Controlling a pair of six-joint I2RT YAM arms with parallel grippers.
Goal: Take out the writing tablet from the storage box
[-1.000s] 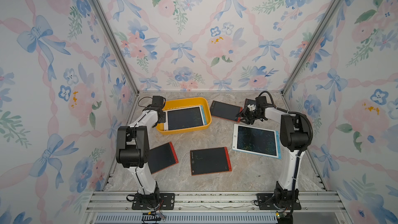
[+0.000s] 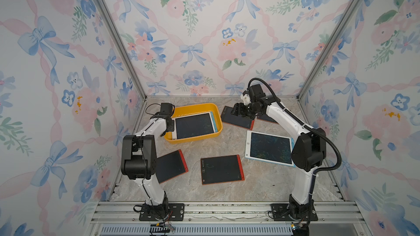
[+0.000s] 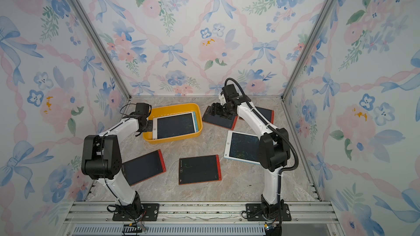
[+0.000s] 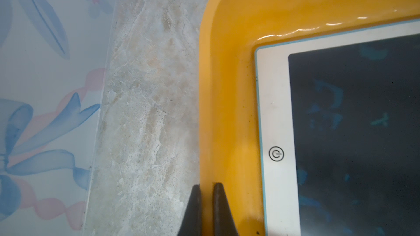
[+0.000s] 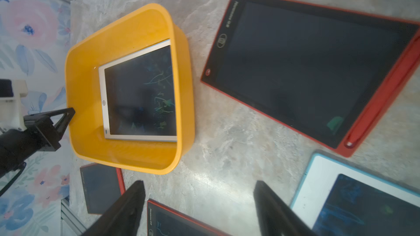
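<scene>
A yellow storage box stands at the back left of the table. Inside it lies one white-framed writing tablet with a blue edge on its right end. My left gripper is shut on the box's left rim, one finger on each side of the wall. Off to the right of the box, my right gripper hangs above the table, its blurred fingers spread apart with nothing between them. In the top left view it covers part of a red-edged tablet.
Several other tablets lie around the box: a white-framed one at right, red-edged ones at front centre and front left, another at the back right. Bare table separates the box from the front tablets.
My right arm has swung left and risen, from over the back right tablet to over the one beside the box. The left gripper, the box and its tablet have stayed almost still.
</scene>
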